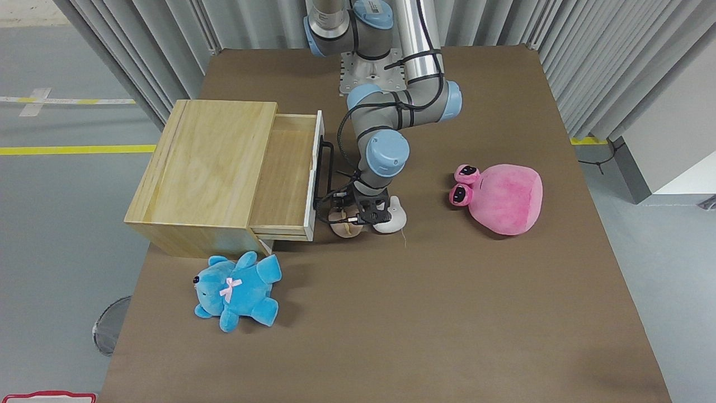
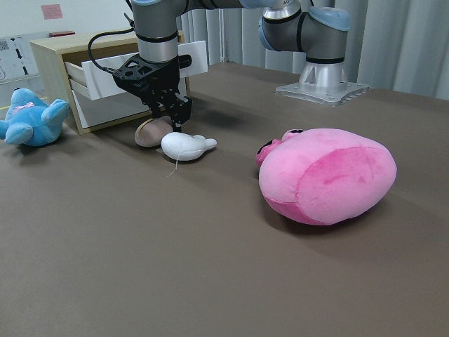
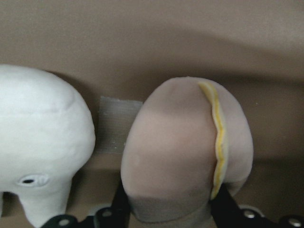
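My gripper is low over a tan plush toy point(image 3: 171, 142) with a yellow stripe, its two black fingers at either side of the toy's near end; whether they press on it is unclear. A white plush toy point(image 3: 42, 128) lies beside it, left in the wrist view and right of it in the front view point(image 1: 392, 216). Both rest on the table just right of the wooden cabinet's open drawer point(image 1: 282, 174).
A blue bear point(image 1: 238, 292) lies in front of the cabinet point(image 1: 194, 161). A pink plush toy point(image 1: 503, 198) lies to the right. The table's front is clear.
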